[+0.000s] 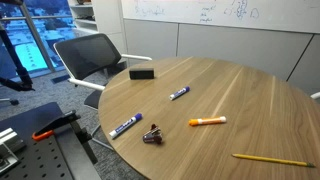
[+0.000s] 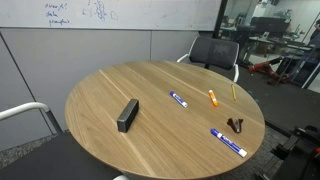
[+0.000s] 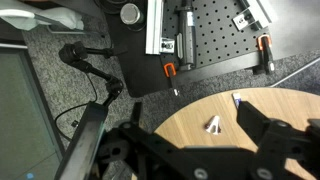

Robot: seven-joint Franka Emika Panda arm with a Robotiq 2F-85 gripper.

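On the round wooden table (image 1: 180,75) lie a blue-and-white marker (image 1: 126,126) near the edge, a second blue marker (image 1: 179,93) farther in, an orange marker (image 1: 207,121) and a yellow pencil (image 1: 273,160). A small dark clip-like object (image 1: 152,134) rests beside the near blue marker. Toward the back sits a black block (image 1: 142,74), also visible as a dark block (image 2: 128,115) in exterior view 2. My gripper is open in the wrist view, high above the table edge. It touches none of these objects; its fingertips are not in the exterior views.
A dark perforated base plate (image 3: 225,42) with clamps and tools adjoins the table. Chairs stand around it, one grey chair (image 1: 88,58) close to its rim. Much of the tabletop is bare. A whiteboard (image 2: 100,14) spans the back.
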